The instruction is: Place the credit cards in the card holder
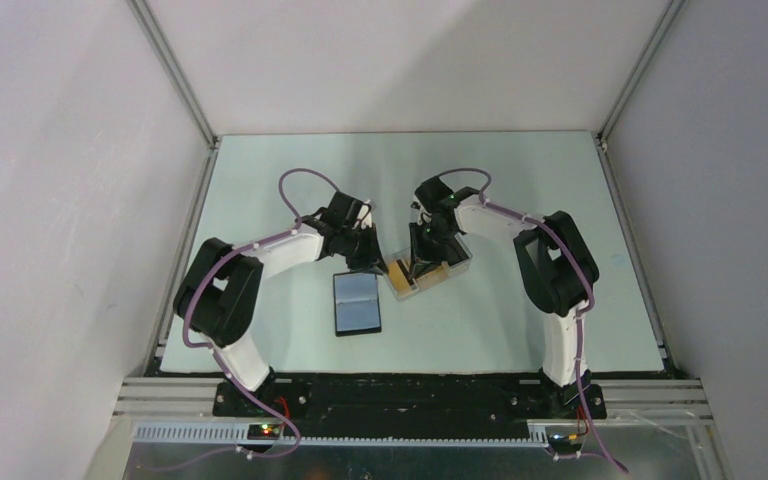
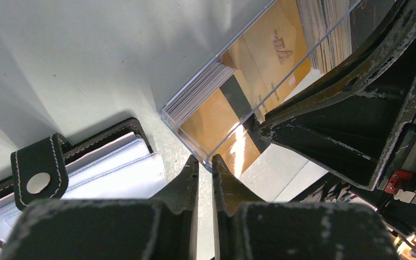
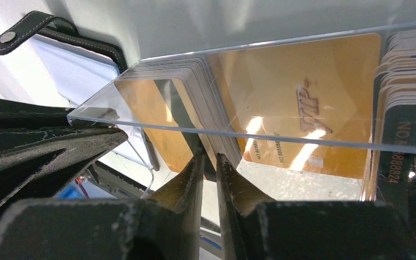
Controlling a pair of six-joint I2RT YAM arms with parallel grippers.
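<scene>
A clear plastic box (image 1: 465, 266) lies slanted on the table, holding several gold cards (image 2: 273, 46) and black cards (image 3: 406, 141). Its left corner wall sits between the fingertips of my left gripper, which is shut on it. Over the box's left half, my right gripper has its fingers a narrow gap apart, straddling the top edge of a striped gold card (image 3: 165, 143); whether they touch it is hard to tell. The black card holder (image 1: 357, 303) lies unfolded just left of the box, its clear sleeves (image 2: 119, 179) showing.
The holder's snap strap (image 2: 38, 170) sticks out beside its sleeves. Both grippers sit close together over the box. White table (image 1: 440, 335) is clear in front of the box and to the right.
</scene>
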